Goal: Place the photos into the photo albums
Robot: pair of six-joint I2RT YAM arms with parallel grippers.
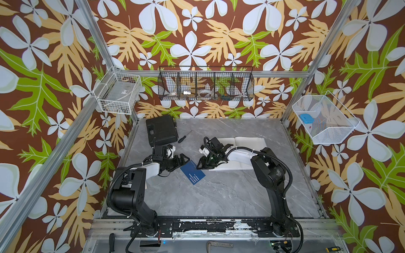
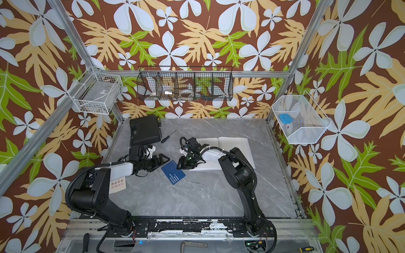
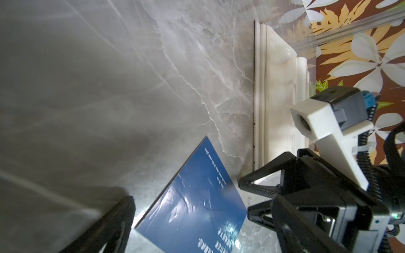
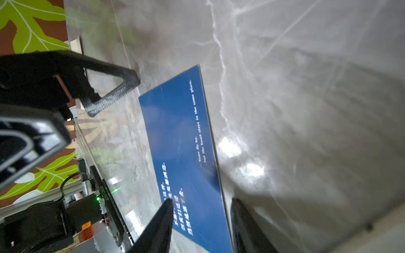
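Note:
A dark blue photo card [image 1: 195,177] with white print lies at a slant on the grey table, between the two grippers. My left gripper [image 1: 181,160] stands open at its upper left side; its fingers [image 3: 120,221] show wide apart in the left wrist view. My right gripper is over one corner of the card, its fingers [image 4: 246,229] only partly apart, with the card [image 4: 181,139] running between them in the image. Whether they pinch the card cannot be told. The white open album [image 1: 253,145] lies partly under the right arm.
A black case [image 1: 161,129] and a screwdriver [image 1: 182,138] lie at the back left. A printed sheet [image 2: 118,185] is partly under the left arm. The table's front middle is clear. Wire baskets hang on the walls.

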